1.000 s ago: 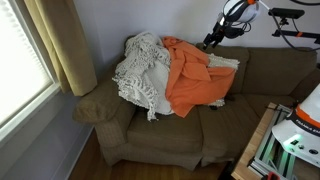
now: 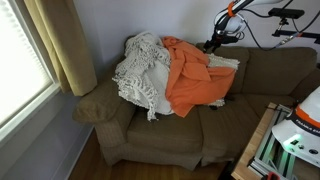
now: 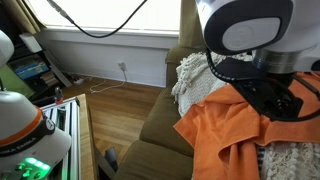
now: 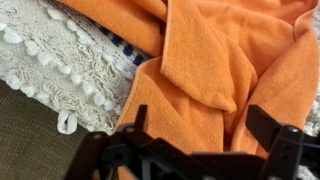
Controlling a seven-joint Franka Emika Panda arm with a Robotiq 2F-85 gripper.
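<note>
An orange blanket (image 2: 193, 77) lies rumpled over the couch's back and seat. In the wrist view its folds (image 4: 215, 60) fill most of the picture. A white knitted throw (image 2: 147, 70) is draped to its left, and more cream textured cloth (image 2: 222, 63) shows along its right side. Over the blanket's upper part is my gripper, open, its dark fingers (image 4: 138, 120) wide apart. Orange cloth shows beneath the gap; whether the fingertips touch it I cannot tell. In exterior view 2 the white arm (image 3: 245, 30) hides part of the blanket.
The brown couch (image 2: 160, 135) has bare seat room in front of the blanket. Its armrest (image 2: 95, 105) stands at the left. A wooden table edge (image 2: 258, 140) with white equipment (image 2: 299, 130) is at the lower right. A curtain (image 2: 72, 45) hangs by the window.
The arm has shifted slightly above the couch's back, its wrist now a little lower and farther left in exterior view 1. The blanket and throw look unchanged.
</note>
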